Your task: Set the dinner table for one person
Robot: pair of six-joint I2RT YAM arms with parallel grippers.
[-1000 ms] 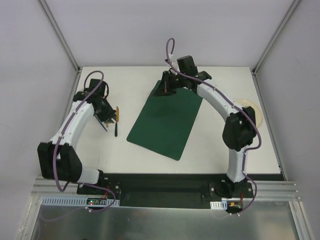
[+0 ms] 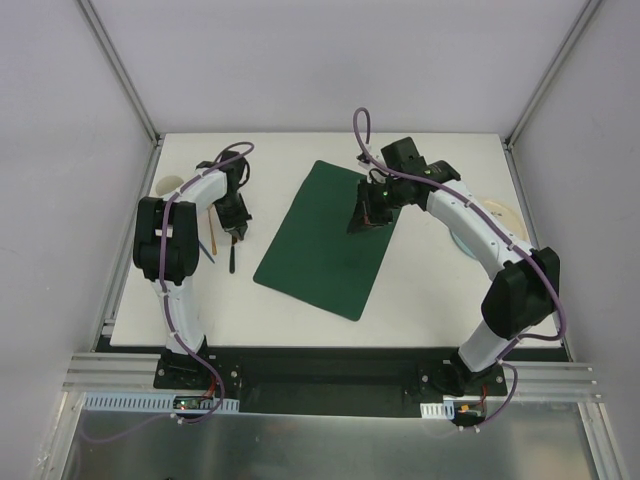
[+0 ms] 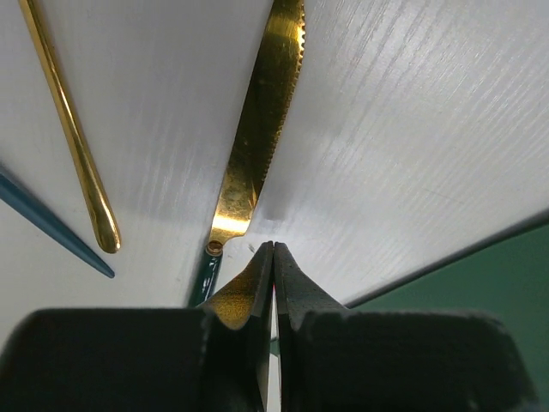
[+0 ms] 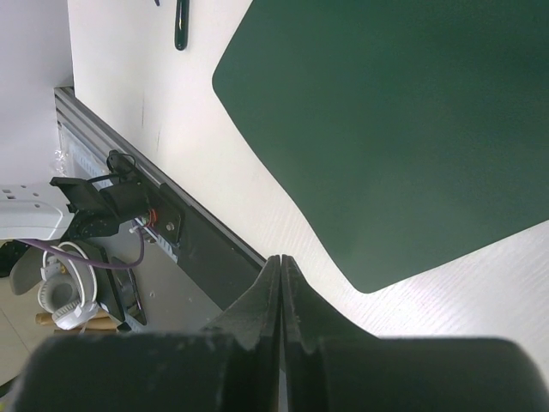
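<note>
A knife [image 3: 257, 129] with a gold serrated blade and a dark green handle [image 2: 232, 258] lies on the white table at the left. My left gripper is shut with nothing showing between its fingers, just beside where blade and handle meet. In the top view the left arm hides the blade. Left of the knife lie a gold utensil [image 3: 73, 129] and a blue-handled one [image 3: 53, 225], their heads out of sight in the left wrist view. Above the dark green placemat [image 2: 325, 255], my right gripper [image 2: 357, 226] is shut and empty.
A pale cup [image 2: 169, 185] stands at the far left, partly behind the left arm. On the right, a cream plate [image 2: 508, 218] and a light blue rim [image 2: 462, 243] are partly covered by the right arm. Bare table lies along the front right.
Over the last second, my left gripper has moved right and slightly forward to the knife. My right gripper has shifted right and toward the front over the placemat. The utensils have not visibly moved.
</note>
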